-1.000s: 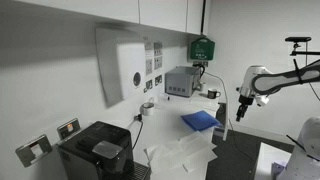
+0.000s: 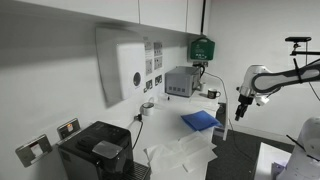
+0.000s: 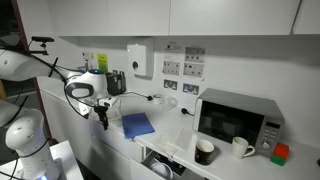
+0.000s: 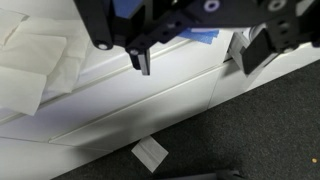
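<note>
My gripper hangs open in the wrist view, its fingers spread wide with nothing between them. Exterior view 2 has the gripper [image 3: 103,123] at the left end of the counter, left of a blue cloth [image 3: 138,125]. That cloth [image 2: 199,121] lies flat on the white counter in exterior view 1, and the gripper [image 2: 239,113] is off to its right, apart from it. White sheets of paper or cloth [image 2: 182,153] are spread nearer the camera. A drawer [image 3: 158,164] stands open below the counter.
A microwave [image 3: 238,122], a black mug [image 3: 204,152], a white mug [image 3: 241,147] and a red-green block [image 3: 280,153] occupy the right side. A black appliance [image 2: 92,150] stands on the near counter. Dark floor [image 4: 270,135] with a pale piece [image 4: 150,153] shows below the gripper.
</note>
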